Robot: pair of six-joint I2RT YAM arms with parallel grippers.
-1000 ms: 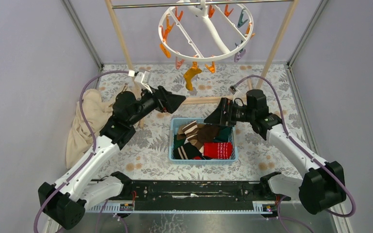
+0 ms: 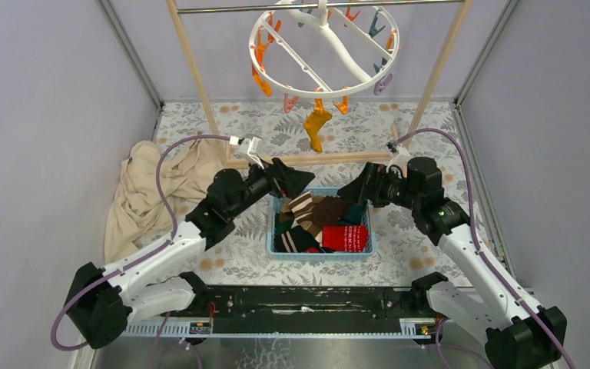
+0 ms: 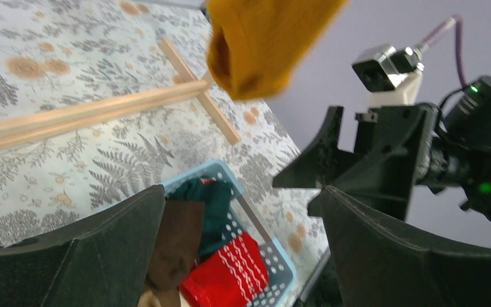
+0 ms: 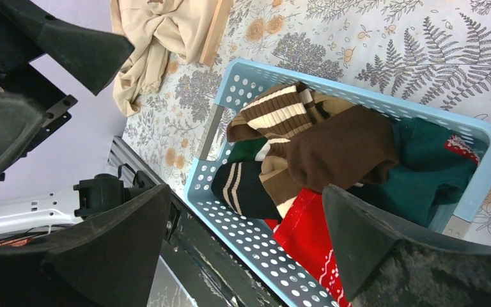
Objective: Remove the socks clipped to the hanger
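One mustard sock (image 2: 317, 127) hangs from an orange clip on the white round hanger (image 2: 324, 91). Close up, its lower end (image 3: 262, 45) blurs across the top of the left wrist view. My left gripper (image 2: 308, 181) is open below and in front of that sock, apart from it, its fingers empty. Over the right part of the basket hovers my right gripper (image 2: 344, 194), its fingers apart and nothing between them. The blue basket (image 4: 383, 102) holds several socks: a brown sock (image 4: 345, 147), a striped one (image 4: 275, 115), a red one (image 4: 313, 236) and a green one (image 4: 428, 166).
Several empty clips ring the hanger, including a pink clip (image 2: 290, 102). A wooden bar (image 2: 338, 157) crosses the floor behind the basket. Beige cloth (image 2: 150, 192) lies heaped at left. Both arms' tips are close together above the basket.
My left gripper has moved right and slightly down, towards the middle. The right one has shifted a little right. The sock has swung, now further right than before.
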